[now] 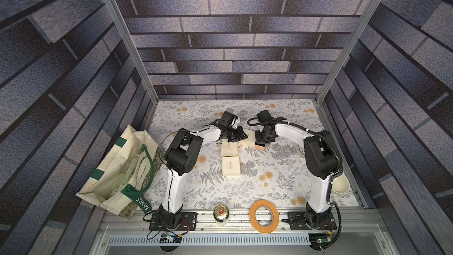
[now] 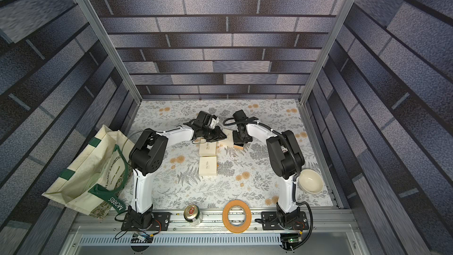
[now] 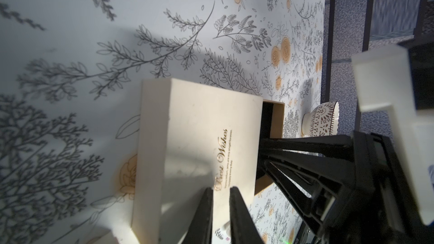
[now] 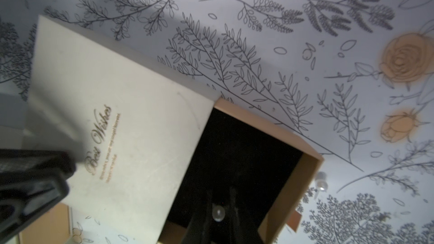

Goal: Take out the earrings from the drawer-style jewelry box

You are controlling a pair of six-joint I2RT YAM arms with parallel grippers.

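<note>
A white "Best Wishes" drawer-style box [image 4: 113,108] [image 3: 194,122] has its cardboard drawer pulled out, lined with black [image 4: 244,144]. My right gripper is down in the drawer; a small pearl-like piece [image 4: 218,212] shows between its open fingers. My left gripper is at the sleeve's side, its fingers part open; whether they touch the box is unclear. Two more white boxes [image 1: 231,165] [image 2: 207,146] lie in front of and left of it.
A tote bag [image 1: 118,174] stands at the left, a bowl [image 2: 310,181] at the right, and a patterned cup [image 3: 321,117] beside the right arm. A can [image 1: 220,213] and tape roll [image 1: 264,216] sit on the front rail.
</note>
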